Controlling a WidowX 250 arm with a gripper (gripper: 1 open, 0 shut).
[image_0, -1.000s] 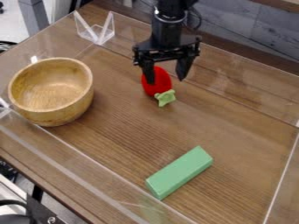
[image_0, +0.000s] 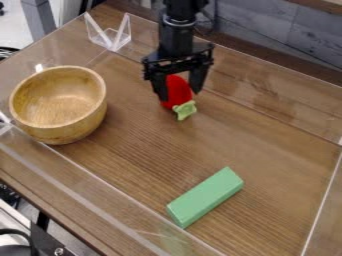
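Observation:
A black robot gripper (image_0: 177, 70) hangs at the top centre of the table, open, its fingers over a red object (image_0: 174, 92) with a small light green piece (image_0: 186, 109) at its lower right. The red object lies on the wooden table, partly behind the gripper; whether the fingers touch it is hard to tell.
A tan bowl (image_0: 59, 104) sits at the left. A green block (image_0: 205, 200) lies at the lower right. A clear plastic item (image_0: 110, 32) is at the upper left. The right half of the table is mostly bare.
The gripper has shifted a little to the left, over the red object. The red object has shifted slightly to the left; the other things look unmoved.

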